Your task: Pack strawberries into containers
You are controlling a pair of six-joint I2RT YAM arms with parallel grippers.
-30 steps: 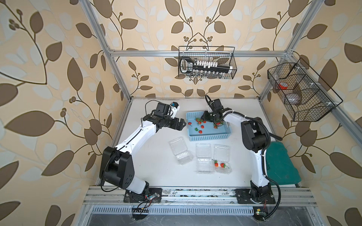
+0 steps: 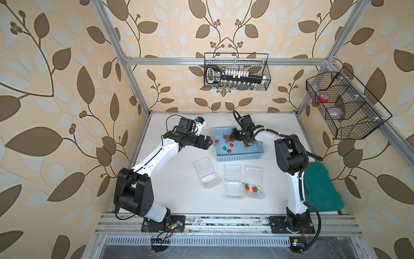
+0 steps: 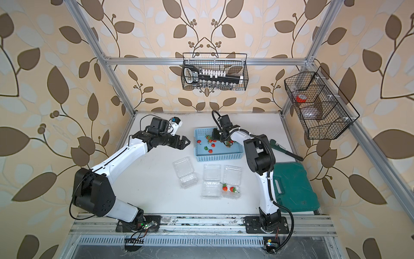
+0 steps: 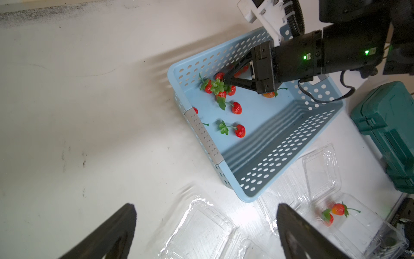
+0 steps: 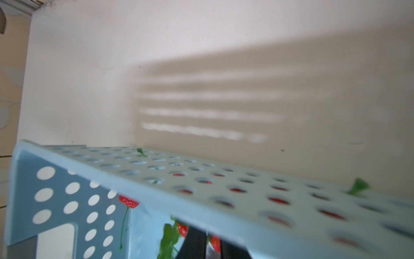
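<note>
Several strawberries [image 4: 236, 108] with green stems lie in the blue perforated basket [image 4: 276, 174], bunched along its far side. My right gripper reaches down into that bunch. In the right wrist view, its dark fingers [image 5: 195, 247] stand a little apart with a red strawberry [image 5: 214, 243] showing between them; whether they grip it is unclear, as the basket wall hides much. Left of the basket, my left gripper [image 2: 208, 142] is open and empty. Of three clear open containers, the right one [image 2: 255, 192] holds two strawberries; the middle [image 2: 234, 190] and left [image 2: 210, 180] ones are empty.
A green case [image 2: 323, 187] lies on the table at the right. Wire racks [image 2: 236, 71] hang on the walls above. The table's left front area is bare.
My right gripper has shifted slightly to the left within the basket's far side. The left arm and the containers look unmoved.
</note>
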